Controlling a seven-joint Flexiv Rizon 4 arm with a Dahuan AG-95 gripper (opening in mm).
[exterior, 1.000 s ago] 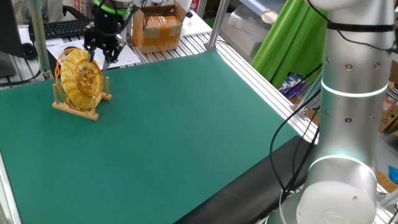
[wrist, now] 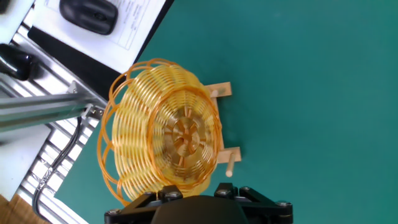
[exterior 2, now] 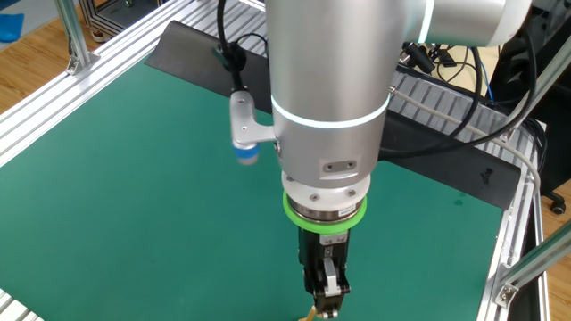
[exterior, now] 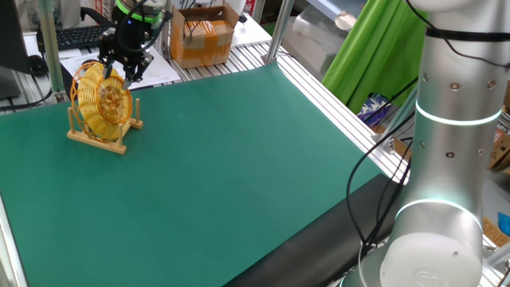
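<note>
A round yellow wicker basket with a looped orange rim stands on its side in a small wooden rack with upright pegs. It is at the far left of the green table in exterior view 1. My gripper is at the basket's upper edge, its fingers apart; whether they touch the wicker cannot be told. From the wrist view, the basket shows its base side, and my open gripper overlaps its lower edge. In exterior view 2 the picture's bottom edge cuts off nearly all of the basket.
Behind the rack are a metal post, a black mouse on papers and a keyboard. A cardboard box stands beyond the table's back edge. Most of the green table is bare.
My gripper has shifted left and slightly down in exterior view 1, closer over the basket's upper edge. The basket and rack have stayed in place.
</note>
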